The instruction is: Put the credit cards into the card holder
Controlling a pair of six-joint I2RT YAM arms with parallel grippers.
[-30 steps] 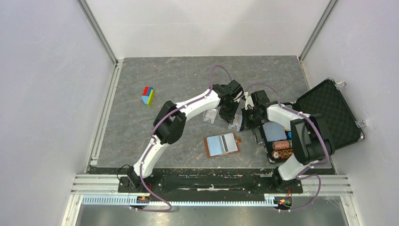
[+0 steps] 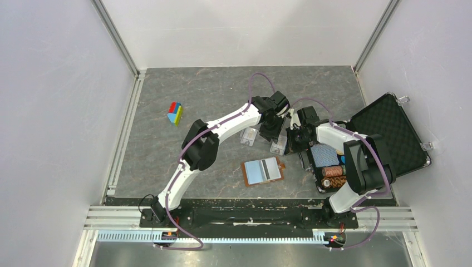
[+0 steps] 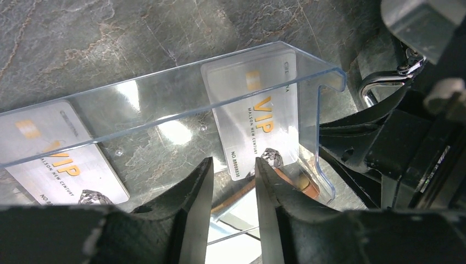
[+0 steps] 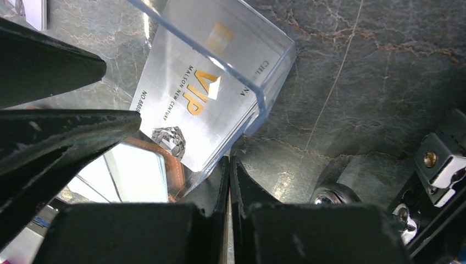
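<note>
Two silver VIP cards lie in a clear plastic stand [image 3: 165, 104]. One card [image 3: 60, 179] is at its left end and the other card [image 3: 242, 126] at its right end. Over the right-hand card's lower edge, my left gripper is open, a gap showing between its fingertips; whether they touch the card I cannot tell. My right gripper is shut beside the stand's right end, nothing visible between its fingers. The brown card holder [image 2: 244, 174] lies spread flat in front of the stand, pale sleeves showing.
At the right stands an open black case [image 2: 392, 130] with a patterned cloth [image 2: 325, 155] and rolls inside. Coloured blocks [image 2: 175, 112] sit far left. Both grippers are close together around the stand; the table's left side is free except for the coloured blocks.
My left gripper has shifted very slightly toward the back over the last second. The right arm, the cards and the card holder look unmoved.
</note>
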